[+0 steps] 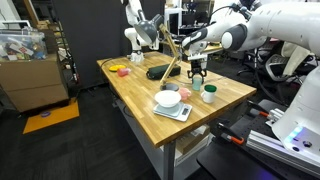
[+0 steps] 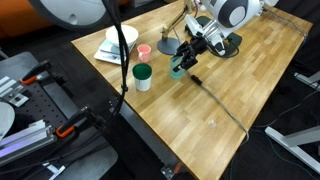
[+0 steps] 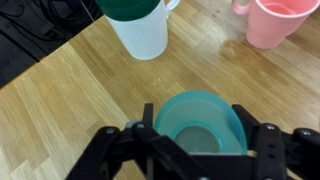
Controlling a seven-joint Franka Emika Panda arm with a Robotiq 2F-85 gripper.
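My gripper is shut on a teal cup, with a finger on either side of its round rim. In exterior view 2 the same teal cup shows under the gripper, over the wooden table near its middle. Exterior view 1 has the cup small beneath the dark fingers. Whether the cup's base touches the table cannot be told from these views.
A white mug with a dark green inside and a pink mug stand close to the held cup. Beyond them sits a white bowl on a pale kitchen scale. Bare table lies on the other side.
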